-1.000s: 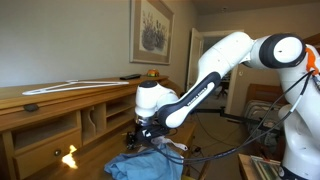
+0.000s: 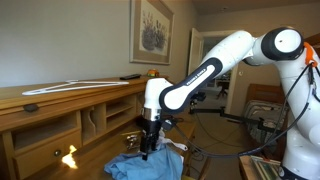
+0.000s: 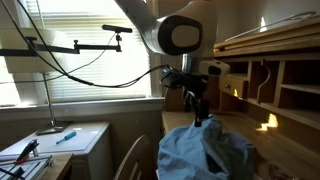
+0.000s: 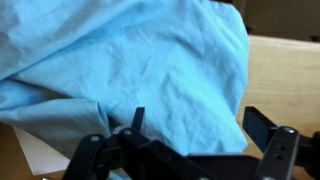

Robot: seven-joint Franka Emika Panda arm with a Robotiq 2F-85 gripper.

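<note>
A light blue cloth [image 2: 130, 167] lies rumpled on the desk's work surface, and much of it fills the wrist view [image 4: 150, 75]. In exterior view 2 the cloth [image 3: 190, 150] is raised in folds below the hand. My gripper stands open above the cloth, its fingers apart and pointing down. One finger is over the blue fabric; the other is beyond the cloth's edge, over bare wood. Nothing shows gripped between them. Whether a fingertip touches the cloth I cannot tell.
The wooden desk's cubbyholes and drawers [image 2: 48, 155] rise close behind the arm. A white hanger lies on its top shelf. A chair [image 3: 130, 158] stands in front. Bare wood [image 4: 285, 75] shows right of the cloth.
Over the last second the arm has swung slightly right and toward exterior view 1's camera. The hand now points more steeply down over the cloth. Part of the cloth's outline has shifted.
</note>
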